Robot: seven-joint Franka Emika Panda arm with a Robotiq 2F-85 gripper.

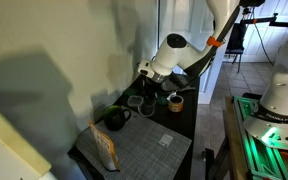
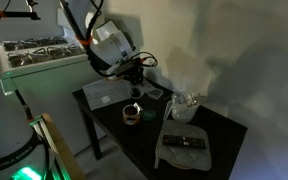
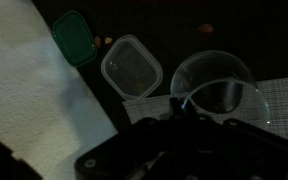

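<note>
A clear round cup fills the right middle of the wrist view, tilted, with its mouth toward the camera. My gripper is shut on the cup's near side wall; the dark fingers are hard to make out. In exterior view 1 the cup is just below the end of the white arm, over the dark table. Exterior view 2 shows the cup dimly below the gripper. Whether its base touches the table cannot be told.
Beside the cup lie a clear rectangular container and a green container. An orange-brown jar stands to the right in exterior view 1, a dark mug to the left. A grey mat has bare room.
</note>
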